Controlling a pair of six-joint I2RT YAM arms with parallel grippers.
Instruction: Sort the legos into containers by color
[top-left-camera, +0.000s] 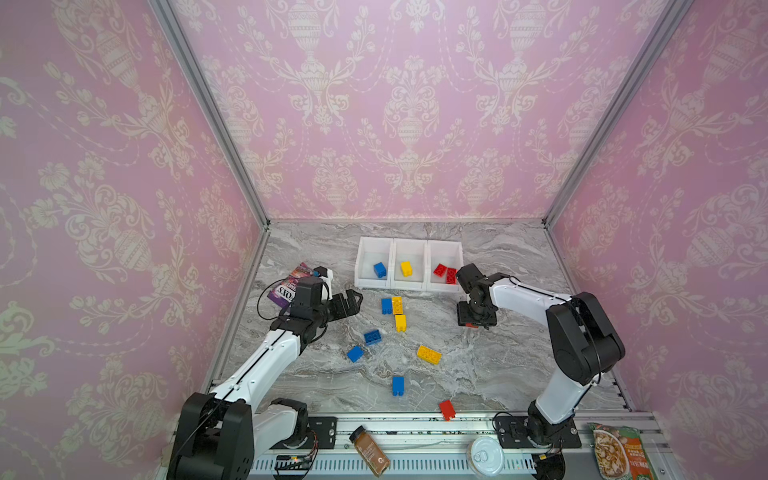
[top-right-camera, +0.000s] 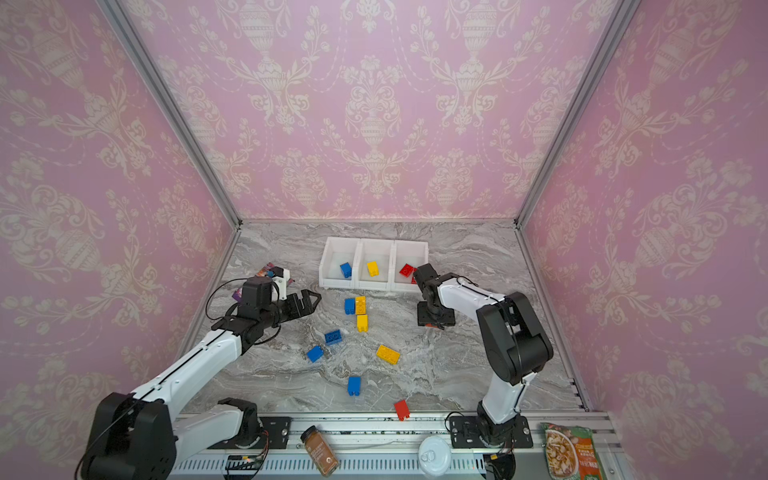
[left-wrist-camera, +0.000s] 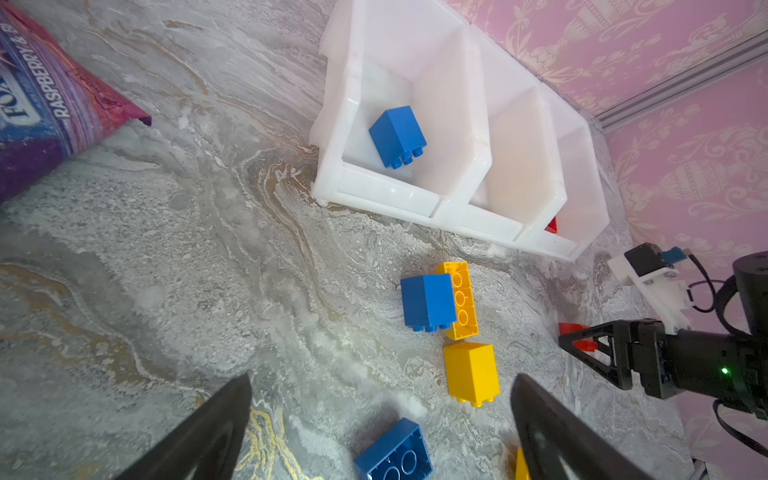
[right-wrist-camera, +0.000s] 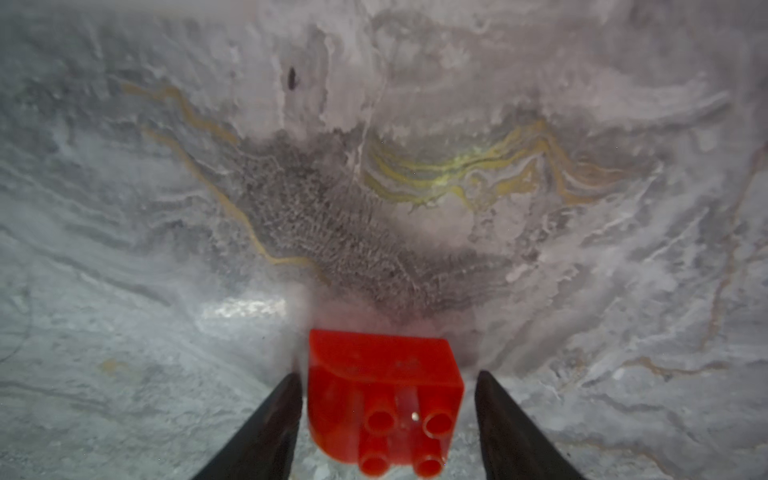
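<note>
A red brick (right-wrist-camera: 384, 400) lies on the table between the fingertips of my right gripper (top-left-camera: 475, 320), low in front of the tray's right end; the fingers stand apart on either side of it. My left gripper (top-left-camera: 347, 304) hangs open and empty at the left. The three-compartment white tray (top-left-camera: 409, 285) holds a blue brick (left-wrist-camera: 396, 136) at left, a yellow brick (top-left-camera: 406, 269) in the middle and red bricks (top-left-camera: 450, 275) at right. Loose yellow bricks (left-wrist-camera: 472, 368) and blue bricks (left-wrist-camera: 428, 300) lie mid-table; another red brick (top-left-camera: 447, 409) is at the front edge.
A purple snack bag (left-wrist-camera: 48, 104) lies at the left of the table. A spice jar (top-left-camera: 369, 449), a white lidded tub (top-left-camera: 485, 455) and a food package (top-left-camera: 615, 449) sit beyond the front edge. The table's front right is clear.
</note>
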